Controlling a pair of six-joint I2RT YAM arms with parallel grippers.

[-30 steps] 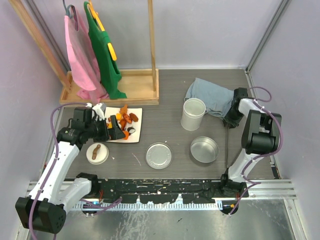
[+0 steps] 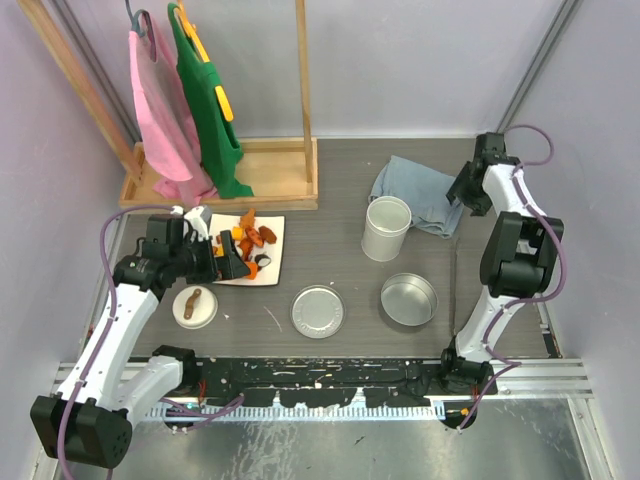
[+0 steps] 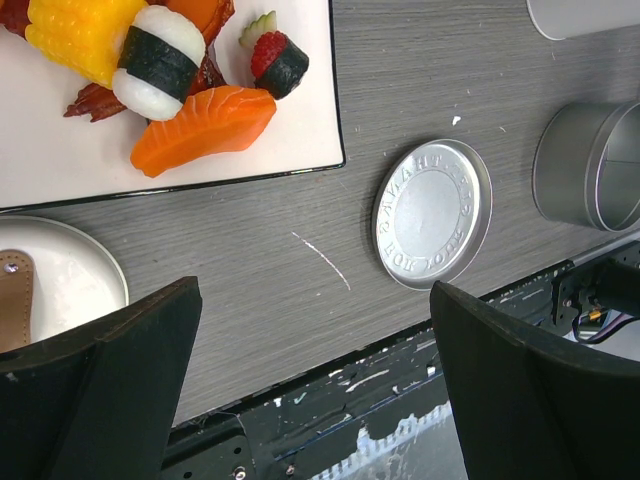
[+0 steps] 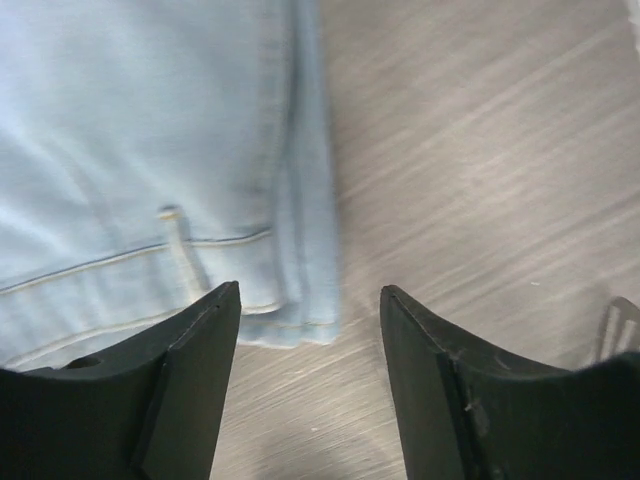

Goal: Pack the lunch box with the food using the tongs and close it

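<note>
The round metal lunch tin stands open and empty, right of centre. Its apparent flat lid, with raised lettering, lies apart from it to the left. On a white square plate is food, including an orange sushi piece and yellow corn. My left gripper is open above the table by the plate's front edge, nothing between its fingers. My right gripper stands part open by the right edge of the folded blue cloth; no object shows between its fingers.
A tall white container stands between cloth and tin. A small white dish holds a brown strap-like item. A thin dark rod lies right of the tin. Aprons hang from a wooden rack behind. Bare table surrounds the lid.
My right gripper has moved back, away from the front of the table, along the cloth's right side, and its fingers look wider apart. The left arm and the tableware stay where they were.
</note>
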